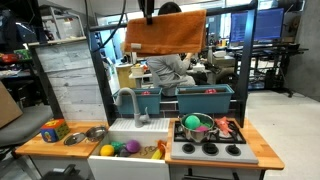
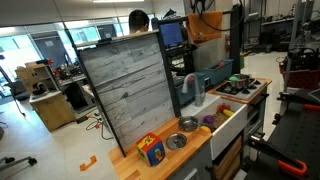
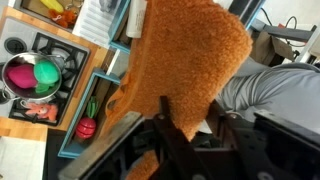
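Observation:
An orange towel [image 1: 165, 34] hangs spread out near the top of the black frame, above the sink and stove. It also shows at the upper right of exterior view 2 as an orange cloth [image 2: 205, 27]. My gripper [image 1: 148, 17] is at the towel's upper edge, left of its middle. In the wrist view the towel [image 3: 180, 60] fills the centre, and the dark, blurred fingers [image 3: 245, 135] stand apart with orange cloth showing between them. Whether they pinch the cloth cannot be made out.
Below are a sink [image 1: 125, 131] with toy food, a stove [image 1: 212, 150] bearing a pot [image 1: 197, 127], and metal bowls [image 1: 96, 134]. Blue bins [image 1: 204, 101] hang on the frame's lower bar. A person sits behind the towel.

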